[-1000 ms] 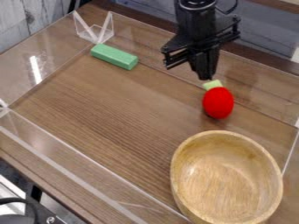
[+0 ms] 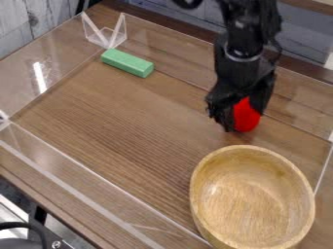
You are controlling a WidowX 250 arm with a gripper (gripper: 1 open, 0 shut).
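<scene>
My black gripper (image 2: pixel 240 97) reaches down over a red object (image 2: pixel 243 121) on the right side of the wooden table, its open fingers around the object's upper part, which they partly hide. A green block (image 2: pixel 127 63) lies at the back left. A large tan wooden bowl (image 2: pixel 251 208) sits at the front right.
The middle and left of the wooden table (image 2: pixel 104 136) are clear. A clear, V-shaped item (image 2: pixel 107 32) is at the back left edge. Dark cables lie at the lower left, off the table's edge.
My gripper has come down and forward onto the red object, which it now partly covers. The small light green item seen beside the red object earlier is now hidden.
</scene>
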